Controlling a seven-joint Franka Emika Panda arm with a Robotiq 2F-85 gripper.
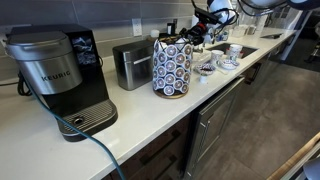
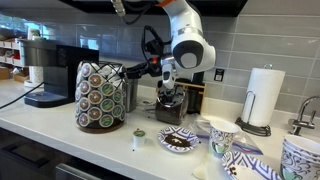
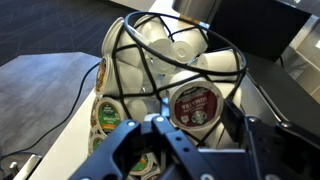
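A wire carousel packed with coffee pods stands on the counter, also seen as the round pod rack in the first exterior view. My gripper is at the top of the rack, shut on a coffee pod with a dark red label. The pod lies between the two fingers, near the rack's black wire rim, with its lid facing the wrist camera. Whether it is clear of the wires cannot be told. A loose pod stands on the counter beside the rack.
A Keurig coffee maker and a metal box stand along the wall. Nearby are a patterned plate, a cup and a paper towel roll. The counter's front strip is clear between the coffee maker and the rack.
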